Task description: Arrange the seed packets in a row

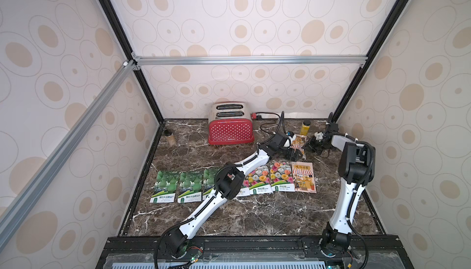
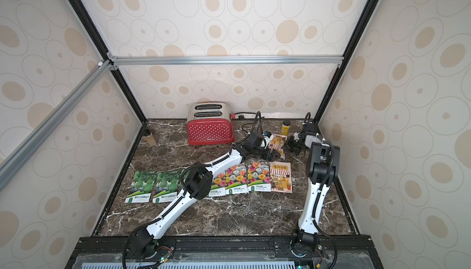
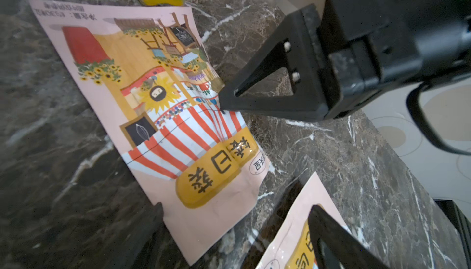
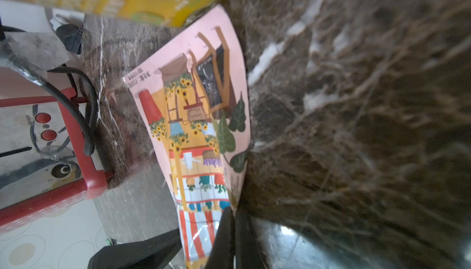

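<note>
A pink sunflower packet (image 3: 196,136) lies skewed at the back right, its right edge pinched and creased by my right gripper. In the right wrist view, those fingers are closed together on the packet's edge. Opposite, at the packet's other end, my left gripper stands open, its two fingers wide apart. A second sunflower packet (image 1: 304,177) lies flat at the right end of the front row. Beside it are flower packets (image 1: 282,175), then green packets (image 1: 164,186) farther left. My left arm hides the row's middle.
A yellow bottle (image 1: 305,127) stands just behind the pinched packet. The red toaster (image 1: 230,130) with its black cable is at the back, and a brown jar (image 1: 169,137) at the back left. Bare marble (image 1: 274,215) lies in front of the row.
</note>
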